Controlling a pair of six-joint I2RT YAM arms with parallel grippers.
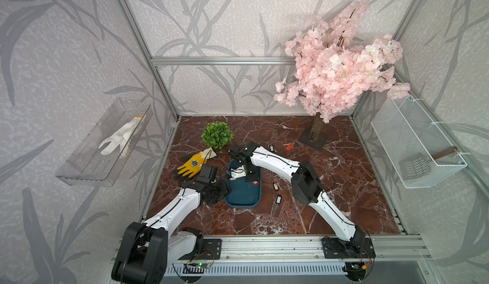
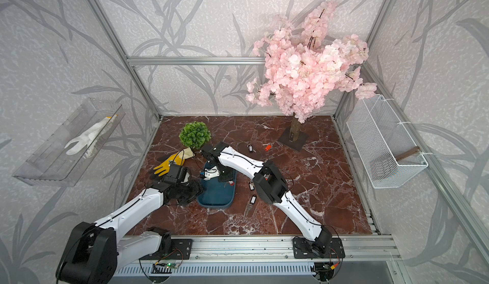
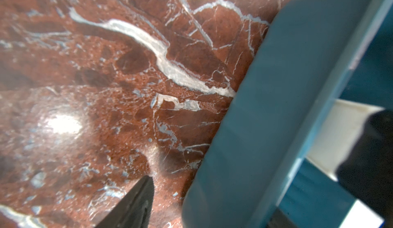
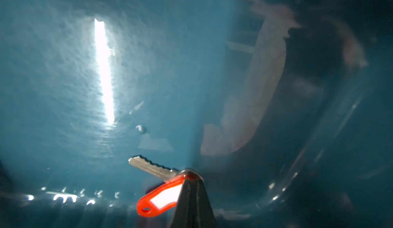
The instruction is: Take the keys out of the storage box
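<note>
The blue storage box (image 1: 244, 196) stands on the table between my two arms. In the right wrist view, a key with a red, white-labelled tag (image 4: 158, 200) is just above or at the box floor. My right gripper is shut on the key bunch by its ring end, with the tag and blade (image 4: 151, 167) sticking out to the left. From above, the arm mostly covers the bunch. My left gripper is open across the box's near side wall, one finger (image 3: 137, 205) outside it, the other mostly hidden behind the rim.
Several other tagged keys lie loose on the table, among them a black-tagged one (image 1: 278, 199) right of the box and a red one (image 1: 288, 146) further back. A yellow glove (image 1: 191, 165) and a green plant (image 1: 217, 135) are at left. Free table lies to the right.
</note>
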